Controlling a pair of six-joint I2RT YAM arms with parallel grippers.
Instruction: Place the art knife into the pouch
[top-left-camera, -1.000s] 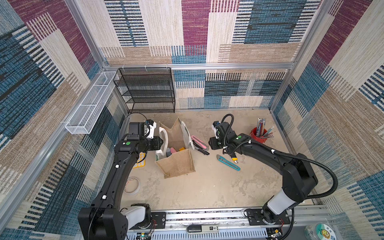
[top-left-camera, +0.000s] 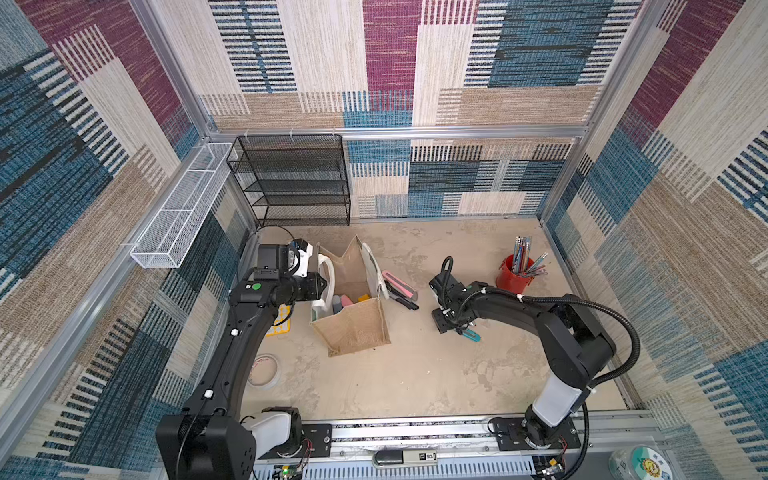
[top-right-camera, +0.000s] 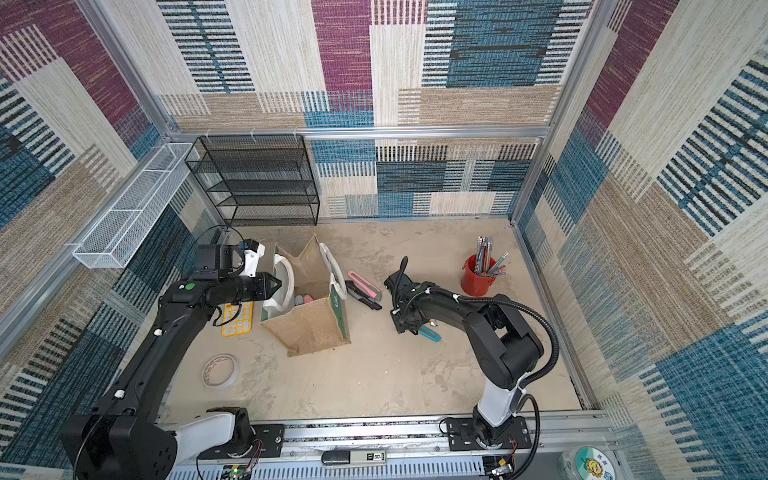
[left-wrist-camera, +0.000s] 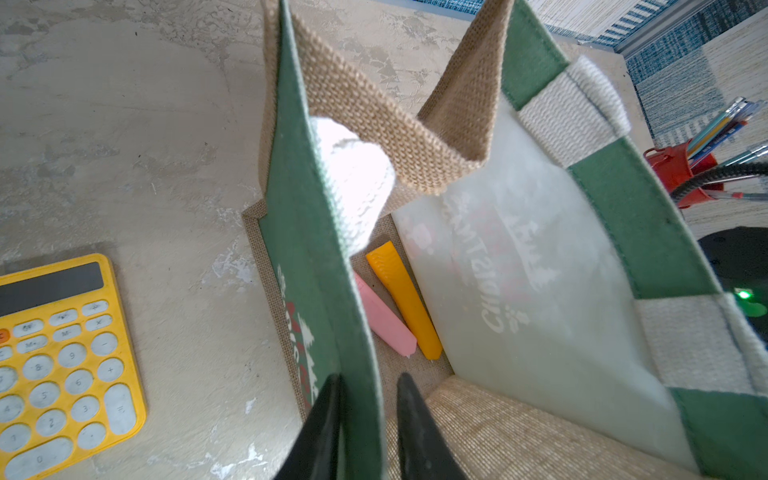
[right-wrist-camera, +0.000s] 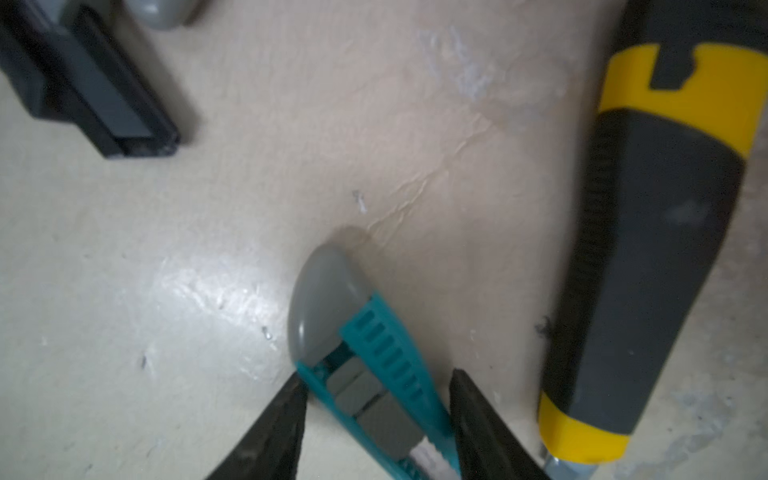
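Observation:
The teal art knife with a grey end lies on the table, partly under my right gripper. That gripper is part open and low, one finger on each side of the knife; whether the pads touch it I cannot tell. In the top left view only the knife's teal tail shows. The pouch, a tan jute bag with green-trimmed sides and white handles, stands upright with its mouth spread. My left gripper is shut on its left green edge. Inside lie a pink item and a yellow one.
A black-and-yellow tool lies close beside the teal knife. Pink and black cutters lie between pouch and right gripper. A red pencil cup stands behind the right arm. The front middle of the table is clear.
My right gripper has come toward the front and down over the teal knife, covering much of it. The left arm and pouch have stayed put.

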